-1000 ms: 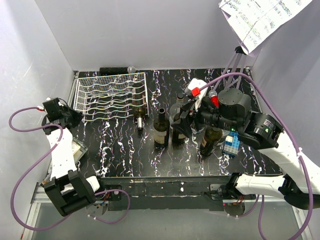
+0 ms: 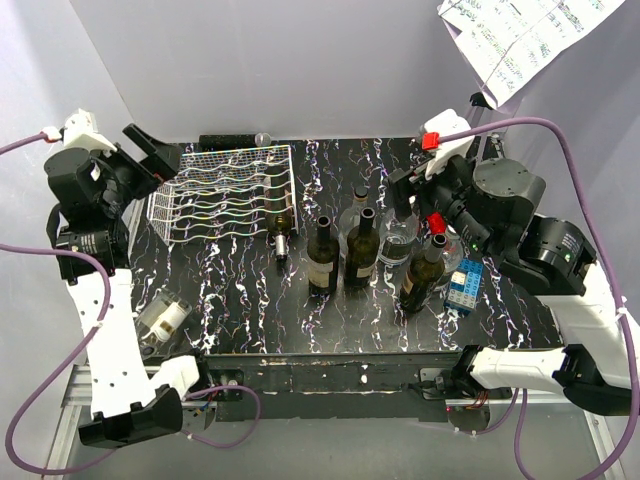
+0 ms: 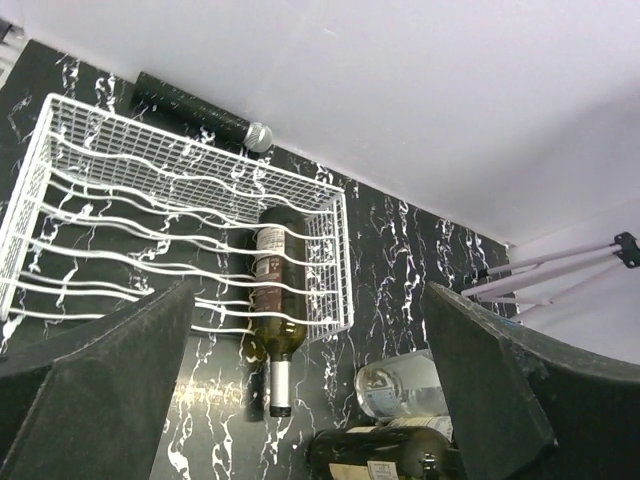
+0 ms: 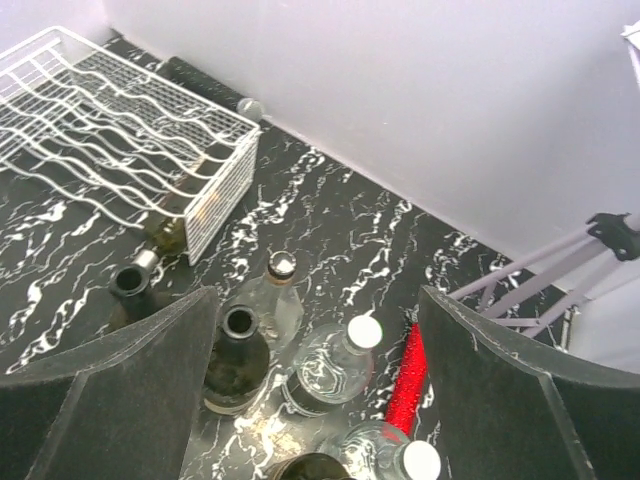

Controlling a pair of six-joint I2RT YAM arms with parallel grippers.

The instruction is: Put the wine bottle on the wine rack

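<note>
The white wire wine rack (image 2: pixel 224 152) stands at the back left of the table. One dark wine bottle (image 3: pixel 279 305) lies in its right end, neck sticking out over the front. Several dark bottles stand upright to the right of the rack, among them a left one (image 2: pixel 321 262), a middle one (image 2: pixel 362 250) and a right one (image 2: pixel 423 273). My left gripper (image 2: pixel 160 150) is open above the rack's left end, empty. Open as well, my right gripper (image 2: pixel 403 190) hovers over the back of the bottle group, with nothing held; its fingers (image 4: pixel 130 400) frame several bottle tops.
Clear bottles (image 4: pixel 330 369) stand among the dark ones, near a red object (image 4: pixel 408 380). A black microphone (image 3: pixel 190 108) lies behind the rack. A clear bottle (image 2: pixel 162 322) lies at front left; a blue-white box (image 2: pixel 464 285) sits right. The front middle table is bare.
My left gripper has risen and opened, coming up near the rack's left end. The right gripper has shifted back and to the right, away from the middle bottle. The other bottles and rack look unmoved, but the clear bottle at front left has shifted a little to the front and right.
</note>
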